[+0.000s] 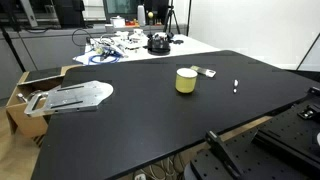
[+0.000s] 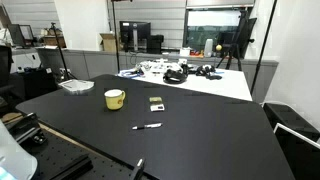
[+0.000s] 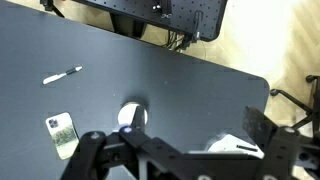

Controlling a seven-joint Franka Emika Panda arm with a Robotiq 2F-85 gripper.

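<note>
A yellow cup stands upright on the dark table; exterior view 2 shows the same cup with its handle. From above, in the wrist view, the cup is a pale round opening partly covered by one finger. My gripper is open above the table, its fingers wide apart and nothing between them. A pen and a small pale rectangular item lie left of the cup in the wrist view. On the other side, a silvery flat tray is partly hidden behind the gripper.
In exterior view 1 the tray lies by the table's left edge, with a wooden shelf unit beyond. A white table with cables and tools stands behind. Bare dark table spreads in front of the cup.
</note>
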